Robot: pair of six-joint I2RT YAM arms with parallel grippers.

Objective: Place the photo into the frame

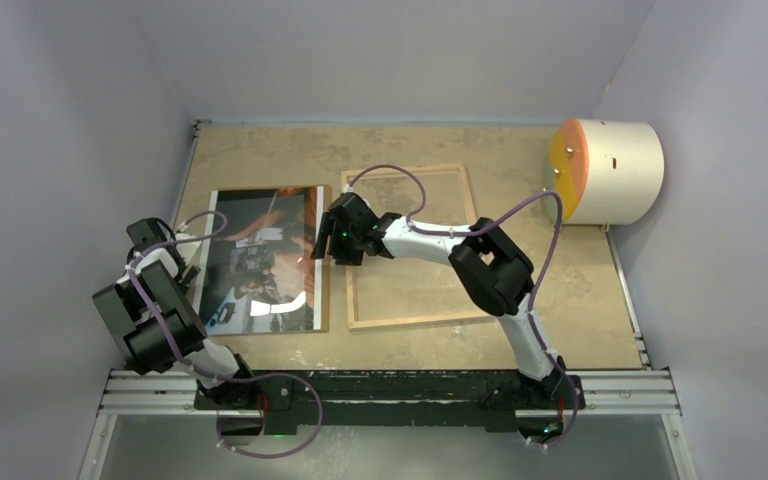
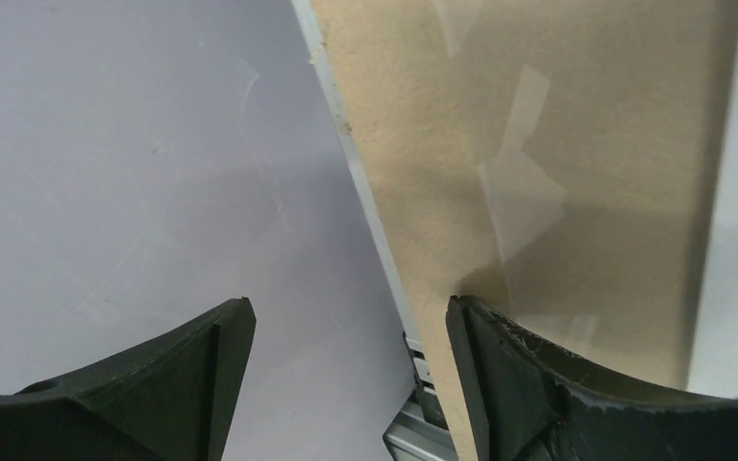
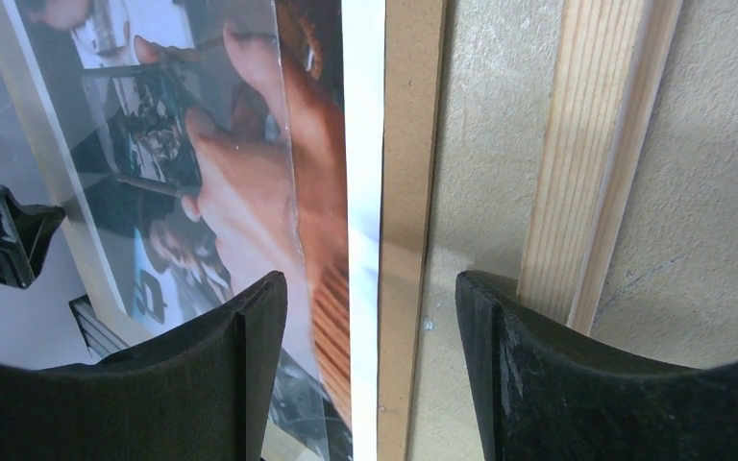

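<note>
The photo [image 1: 260, 265] lies flat on a brown backing board [image 1: 324, 300] at the left of the table, with a clear sheet over part of it. An empty light-wood frame [image 1: 400, 323] sits just to its right; a narrow gap of table separates them in the right wrist view. Over the photo's white right border, my right gripper is open, one finger on each side of the board's edge. Beside the photo's left edge, my left gripper has its fingers apart and nothing between them. Its contact with the board cannot be made out.
The left wall [image 2: 154, 192] stands close beside the left gripper. A white drum with an orange and yellow face [image 1: 615, 172] occupies the back right. Bare table [image 1: 520, 160] shows behind and to the right of the frame.
</note>
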